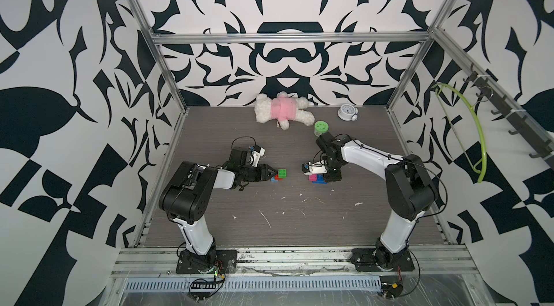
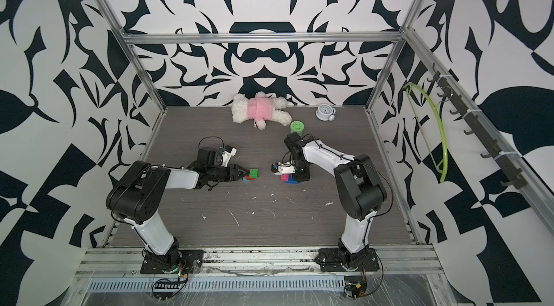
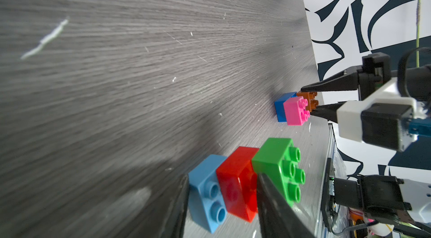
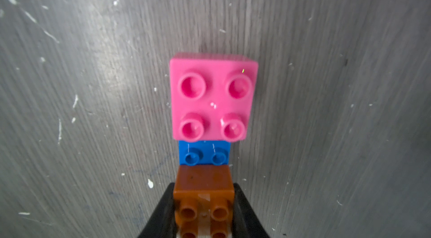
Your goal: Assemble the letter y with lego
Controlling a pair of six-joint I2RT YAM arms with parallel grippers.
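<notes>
In the left wrist view, my left gripper has its fingers apart, straddling a light blue brick and a red brick; whether they touch cannot be told. A green brick sits against the red one, on its right, studs toward the right. My right gripper is shut on an orange-brown brick, which stands over a dark blue brick. A pink brick adjoins that blue brick at its other end, studs up. How firmly the brown brick sits is hidden.
A pink-and-white plush toy, a green-lidded container and a white clock rest at the back of the table. Bare table lies between the two brick groups and in front of them, with small scraps scattered about.
</notes>
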